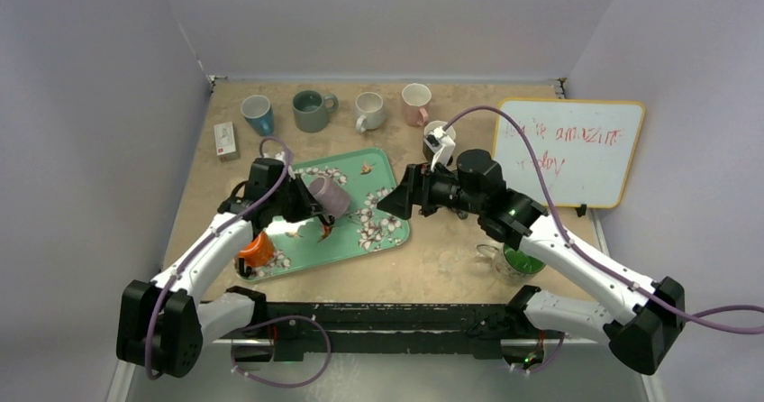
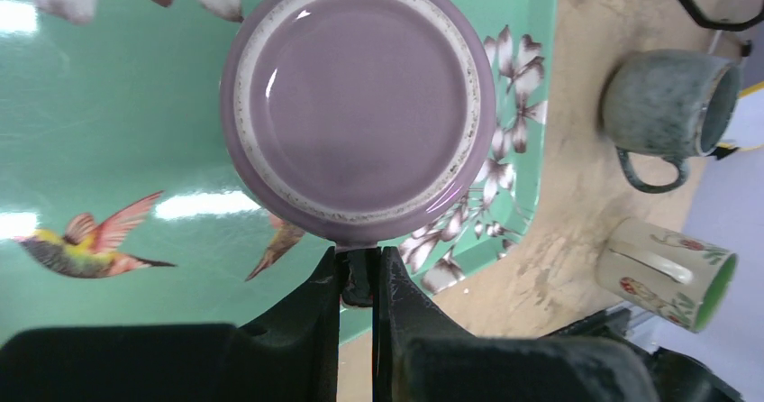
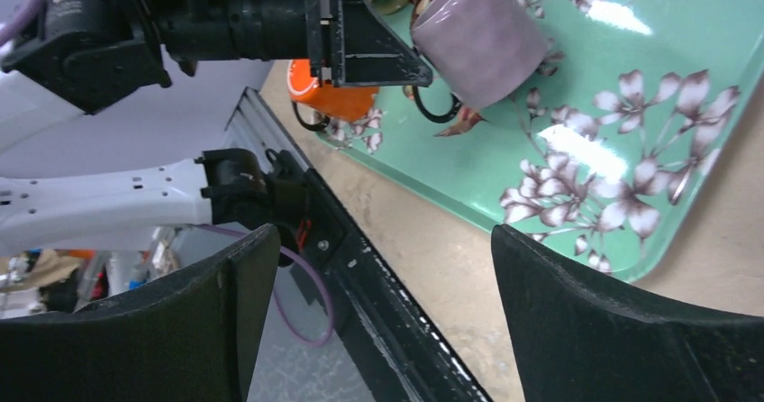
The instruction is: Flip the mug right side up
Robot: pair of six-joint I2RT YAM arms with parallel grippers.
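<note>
The purple mug is tilted over the green tray, with my left gripper shut on its handle. In the left wrist view the mug's base faces the camera, and the handle runs down between the fingertips. From the right wrist view the mug shows its side, slanted; whether it touches the tray I cannot tell. My right gripper is part open, its fingers apart and empty, to the right of the mug by the tray's right edge.
An orange mug is at the tray's front left, partly behind my left arm. Several mugs line the back, among them a green one. A floral mug lies front right, near a whiteboard. The tray's right half is clear.
</note>
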